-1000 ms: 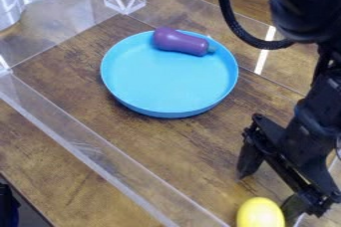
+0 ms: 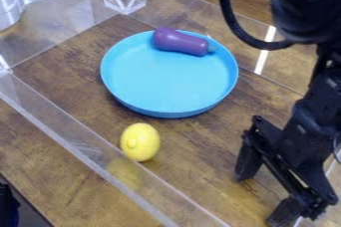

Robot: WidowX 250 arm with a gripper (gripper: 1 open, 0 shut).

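My black gripper is low at the right, its fingers open over the wooden floor with nothing between them. A yellow lemon-like object lies by itself left of the gripper, below the plate. The blue plate sits in the upper middle, with a purple eggplant-like object lying on its back part.
Clear plastic walls border the wooden work area. A small white wire-like item stands at the back left. Bare wood surrounds the lemon and stretches left of the plate.
The lemon was at the bottom beside my gripper's fingers; it now lies farther up and left, away from them. The gripper looks almost unchanged.
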